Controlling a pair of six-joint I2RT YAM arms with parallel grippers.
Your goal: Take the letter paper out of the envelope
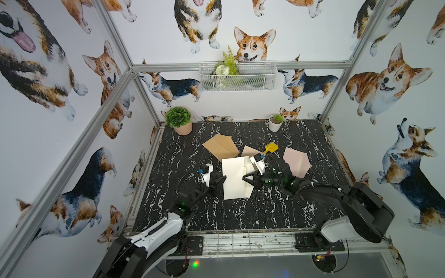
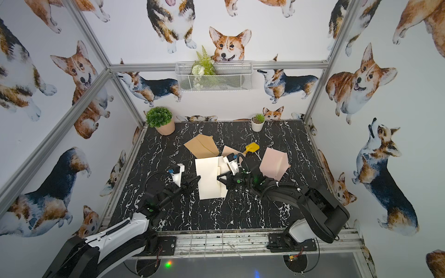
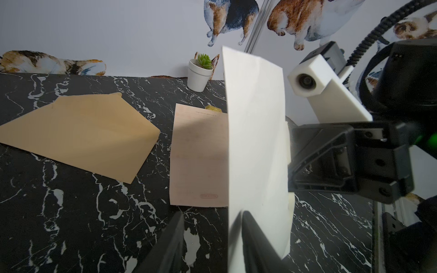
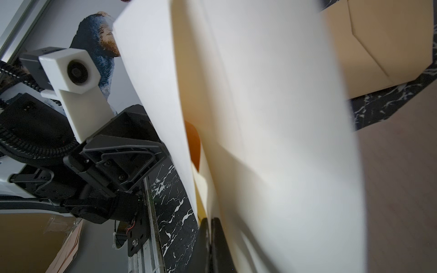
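Observation:
A folded cream-white paper is held up over the middle of the table. My right gripper is shut on one of its inner layers, with the sheet's large panels spreading to both sides. My left gripper stands part open at the opposite edge. In the left wrist view that edge appears between its two fingers, one finger overlapping the paper's face; whether they touch cannot be told. A tan envelope lies on the table at the back left. A pinkish sheet lies behind the held paper.
Another pink paper rests at the right. A yellow object lies behind my right gripper. Along the back stand a large potted plant and a small one. The table's front left is clear apart from my arm.

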